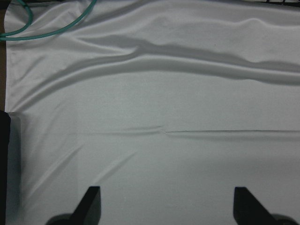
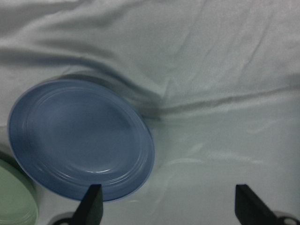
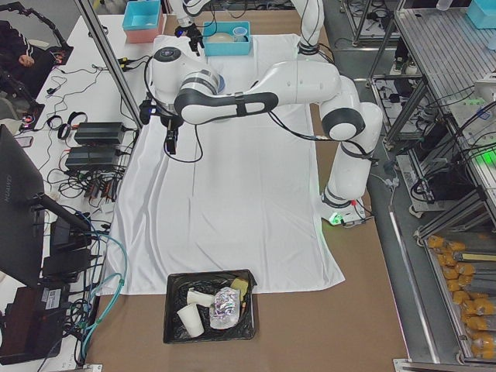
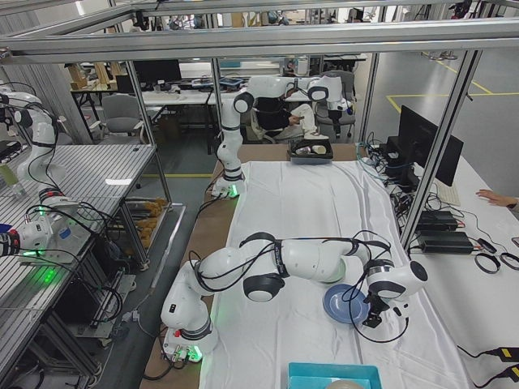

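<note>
My left gripper (image 3: 171,142) hangs above the white cloth, open and empty; the left wrist view shows bare cloth between its fingers. My right gripper (image 4: 375,318) is open and empty beside a blue plate (image 2: 79,136), above the cloth. A green dish (image 2: 11,199) lies next to the blue plate, cut off by the edge of the right wrist view. In the camera left view both dishes are mostly hidden behind my left arm.
A turquoise bin (image 4: 332,370) with items stands at one end of the cloth. A black-lined tray (image 3: 174,310) holds white cups, a foil object and yellow pieces at the other. The middle cloth is clear. Monitor (image 3: 19,209) and cables crowd one side.
</note>
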